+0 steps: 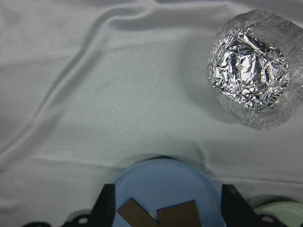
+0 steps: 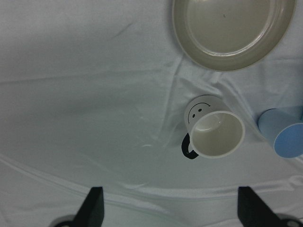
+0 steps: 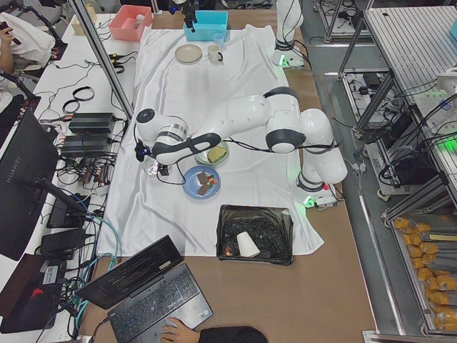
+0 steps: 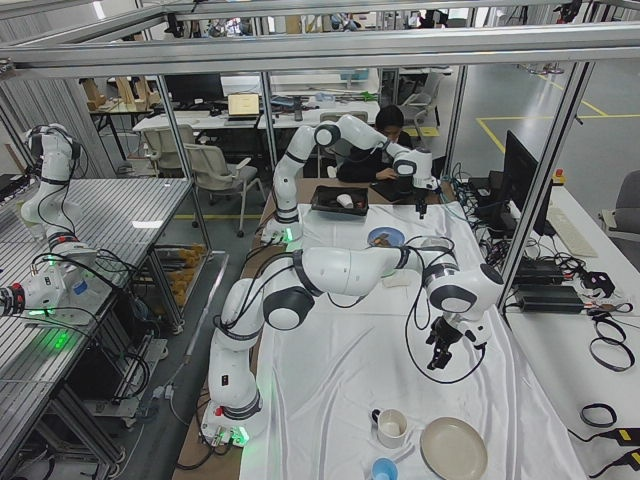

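My left gripper stands open above the white cloth, over a blue plate (image 1: 163, 175) holding brown flat pieces (image 1: 179, 213). A crumpled foil item in clear wrap (image 1: 251, 71) lies beside it, and a green plate (image 1: 281, 213) shows at the lower right of the left wrist view. My right gripper is open at the other end, above the cloth near a white smiley mug (image 2: 213, 130), a blue cup (image 2: 284, 135) and a beige plate (image 2: 227, 28). Nothing shows between either gripper's fingers.
A black lined bin (image 3: 268, 232) with a white object inside sits at the cloth's edge. A laptop (image 3: 150, 300) and a seated person are beyond it. A blue bin (image 3: 206, 28) and a pink bin (image 3: 127, 25) stand at the opposite end. The middle of the cloth is fairly clear.
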